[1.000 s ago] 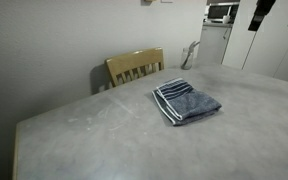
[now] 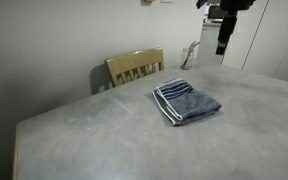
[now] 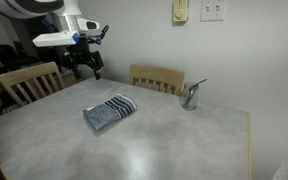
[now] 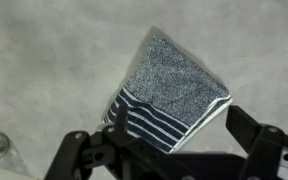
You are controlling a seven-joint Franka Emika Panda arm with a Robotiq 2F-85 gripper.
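A folded blue-grey towel (image 2: 187, 103) with white stripes lies flat on the grey table (image 2: 94, 135). From above, the wrist view shows the towel's (image 4: 174, 88) plain part farther away and its striped part nearer the fingers. My gripper (image 3: 90, 72) hangs in the air above the table, higher than the towel and touching nothing. In the wrist view its two dark fingers stand wide apart at the bottom edge, with only open space between them, so the gripper is open.
A clear glass with a utensil (image 3: 191, 97) stands on the table near the wall. Wooden chairs (image 3: 156, 77) are pushed up to the table edges. Bare tabletop surrounds the towel.
In exterior view 1 the gripper has moved left and down, from the upper right corner toward the towel's side of the table. The towel has stayed in place.
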